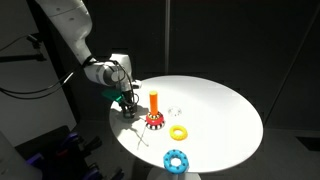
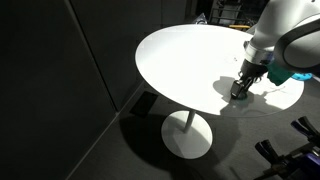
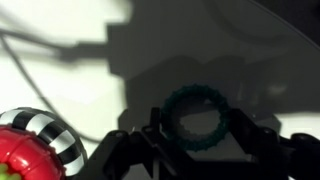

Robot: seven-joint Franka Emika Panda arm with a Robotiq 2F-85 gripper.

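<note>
In the wrist view a dark green ring (image 3: pixel 193 91) with a bumpy edge lies between the two fingertips of my gripper, and the fingers are shut on it. From the side, the gripper (image 1: pixel 129 110) is low over the left part of the white round table. Whether the ring touches the tabletop is hard to tell. To the right of the gripper stands an orange post (image 1: pixel 154 100) on a red base (image 1: pixel 155 120) with a black-and-white edge. Part of that base (image 3: pixel 27 150) shows at the lower left of the wrist view.
A yellow ring (image 1: pixel 178 132) and a blue ring (image 1: pixel 176 161) lie apart on the table, toward its front. Something small and clear (image 1: pixel 175 111) sits behind the yellow ring. The table's right side is bare.
</note>
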